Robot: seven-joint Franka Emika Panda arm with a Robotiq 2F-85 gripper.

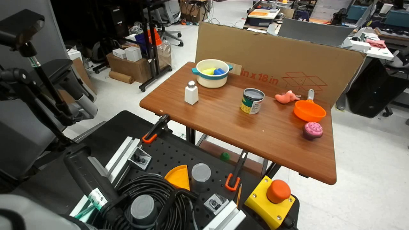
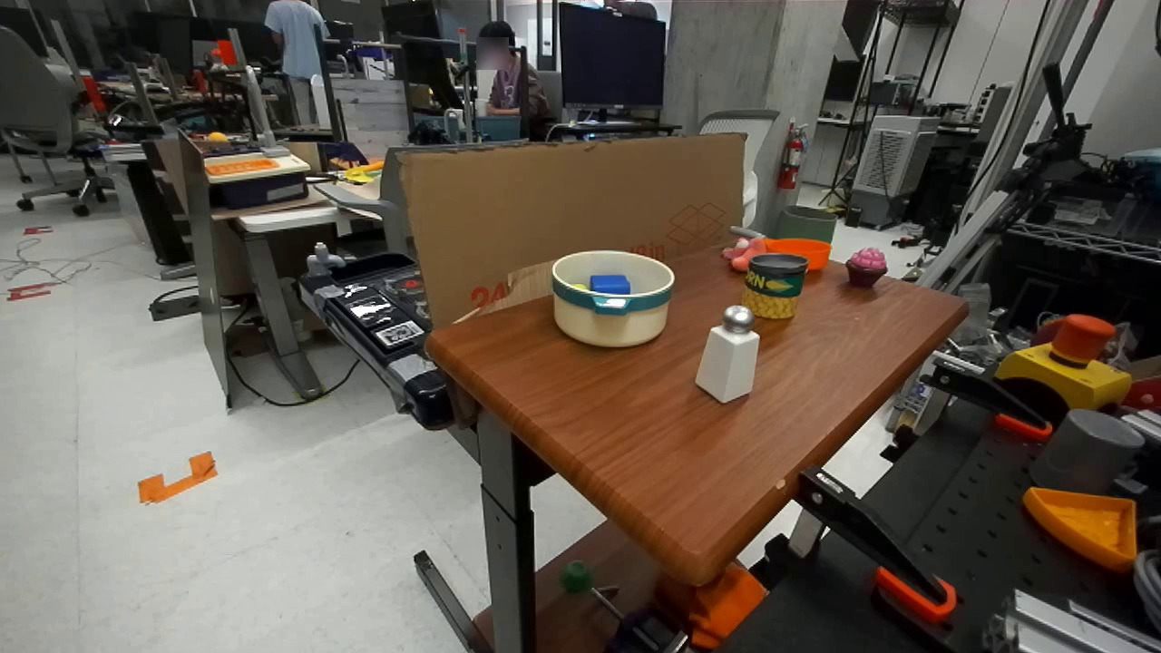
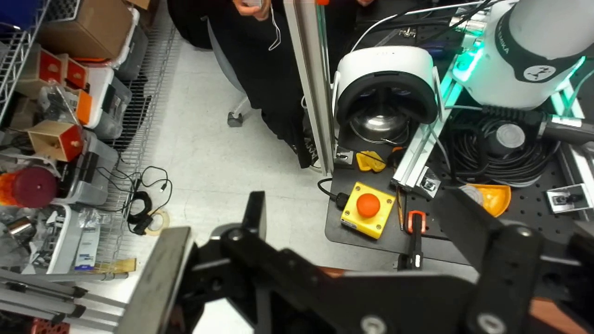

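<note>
In the wrist view my gripper stands open, its dark fingers spread wide with nothing between them. Neither exterior view shows it. On the brown table [image 1: 226,118] stands a cream pot [image 1: 212,83] with teal handles, a yellow and a blue piece [image 1: 219,71] inside. A white shaker [image 1: 191,94] with a metal cap is upright near the pot. The corn can [image 1: 252,101] stands mid-table. Toward the right are a pink-orange toy [image 1: 286,97], an orange strainer [image 1: 309,110] and a pink-topped cupcake [image 1: 312,130].
A cardboard sheet [image 1: 268,53] walls off the table's back edge. Clamps [image 1: 238,171] grip the front side. The black pegboard [image 1: 161,161] carries cables, grey cylinders and a yellow box with a red button [image 1: 278,191]. Bare tabletop lies at the front right.
</note>
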